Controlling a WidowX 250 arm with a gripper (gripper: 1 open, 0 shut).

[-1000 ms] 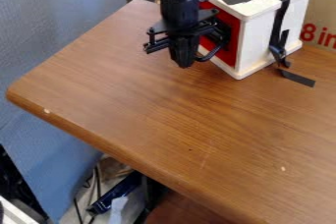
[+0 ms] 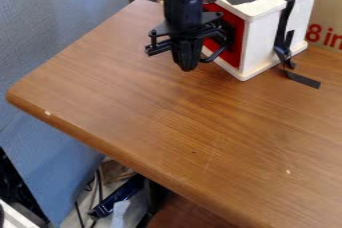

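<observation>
My black gripper [image 2: 186, 56] hangs at the top centre of the camera view, over the back part of the wooden table [image 2: 147, 132], in front of a white box [image 2: 262, 27] with a red panel [image 2: 233, 52]. Its fingers point down close beside the red panel; whether they touch it or stand open or shut I cannot tell.
Black straps run down the box's side, with a strip [image 2: 301, 78] lying on the table. A cardboard box [image 2: 325, 27] stands behind at right. The table's left and front areas are clear; a blue-grey padded surface [image 2: 47, 42] lies beyond its left edge.
</observation>
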